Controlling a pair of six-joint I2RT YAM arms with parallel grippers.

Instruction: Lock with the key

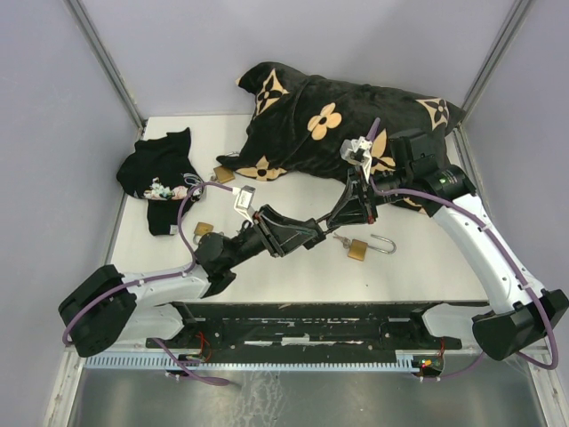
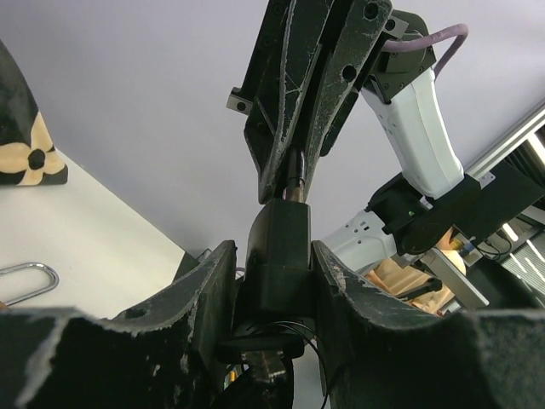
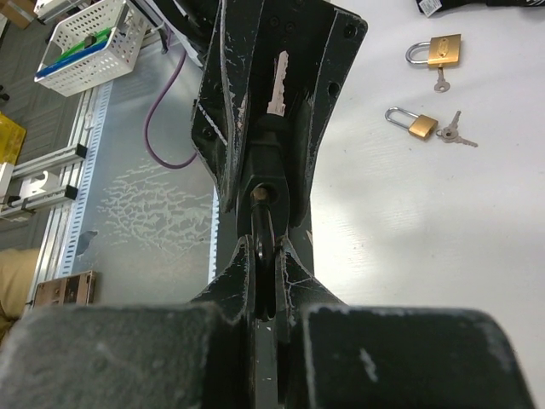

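Note:
Above the middle of the table, my left gripper (image 1: 313, 234) is shut on a black, block-shaped body (image 2: 281, 243) that looks like a padlock. Out of its upper end comes a dark rod with a metallic base (image 2: 295, 189), apparently the shackle. My right gripper (image 1: 329, 220) is shut on that rod, which runs between its fingers in the right wrist view. A round opening beside the rod shows in the body's end there. Farther back, between the left gripper's fingers, a pale jagged strip (image 3: 279, 83) looks like a key blade; how it meets the body is hidden.
A brass padlock (image 1: 356, 250) with keys and a long shackle (image 1: 383, 245) lies below the grippers. More brass padlocks (image 1: 203, 229) (image 1: 223, 174) lie at left. Black cloth (image 1: 164, 178) covers the left side, and a black flowered cushion (image 1: 333, 111) the back. Front centre is clear.

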